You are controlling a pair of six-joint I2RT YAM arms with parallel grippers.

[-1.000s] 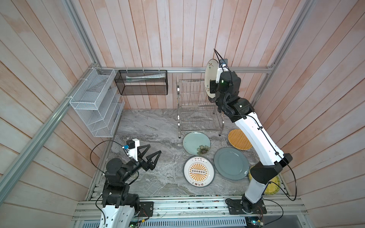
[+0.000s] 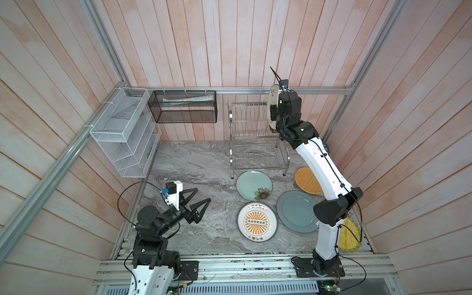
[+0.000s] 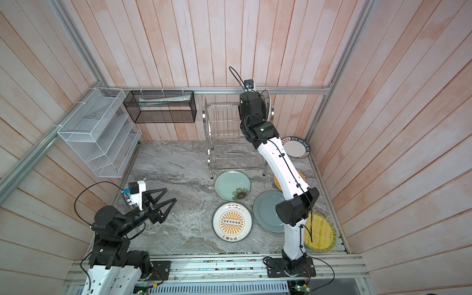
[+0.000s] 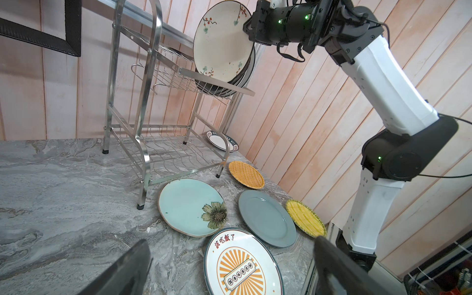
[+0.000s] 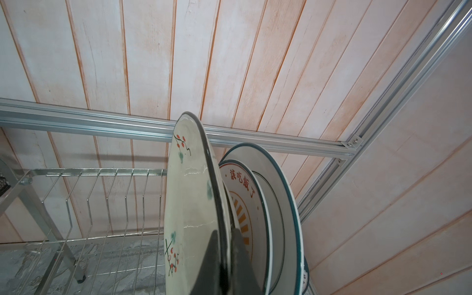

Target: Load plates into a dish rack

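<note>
A cream plate with red blossoms (image 5: 189, 186) stands upright at the right end of the metal dish rack's (image 2: 231, 118) top tier, beside several other upright plates (image 5: 286, 206). My right gripper is shut on that cream plate's rim. Low on the left, my left gripper (image 2: 201, 201) is open and empty, above the counter. On the counter lie a mint flower plate (image 2: 248, 182), an orange sunburst plate (image 2: 256, 221), a grey plate (image 2: 297, 211), an orange woven plate (image 2: 308, 178) and a yellow plate (image 3: 319, 231).
A white plate (image 3: 295, 147) lies at the back right. Wire baskets (image 2: 118, 123) hang on the left wall and a black basket (image 2: 182, 115) on the back rail. The counter's left middle is clear.
My right gripper and the cream plate have moved slightly down, and the right arm has shifted a little left. The left arm has moved slightly right.
</note>
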